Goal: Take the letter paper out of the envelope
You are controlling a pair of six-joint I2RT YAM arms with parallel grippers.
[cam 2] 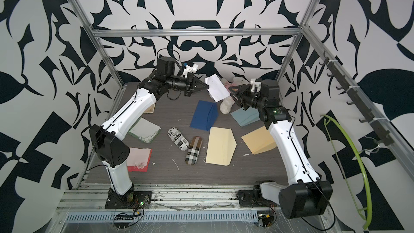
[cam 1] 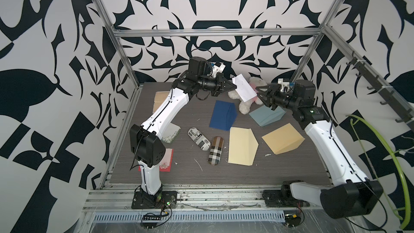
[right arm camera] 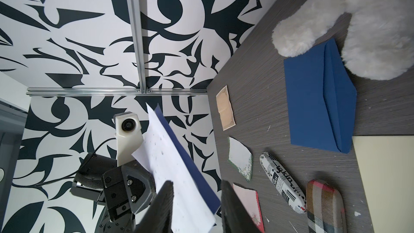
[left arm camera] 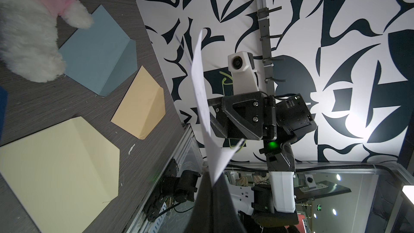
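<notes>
A white sheet of paper (cam 1: 244, 88) is held in the air between the two arms. My left gripper is shut on its edge, and the sheet rises from the fingertips in a bent, folded shape. In the right wrist view the white paper (right arm camera: 170, 174) shows small dark marks, with a darker bluish layer behind it. Whether this layer is an envelope or a shaded fold, I cannot tell. My right gripper is partly open at the paper's other side. From its own view the paper appears between and beyond the fingers, and contact is unclear.
Below lie a blue envelope (cam 1: 223, 115), a teal envelope (cam 1: 267, 115), a cream envelope (cam 1: 242, 145) and a tan envelope (cam 1: 283, 138). A white plush toy (cam 1: 244, 106) sits behind the paper. Two glasses cases, one black-and-white (cam 1: 198, 138) and one plaid (cam 1: 215, 150), lie mid-table.
</notes>
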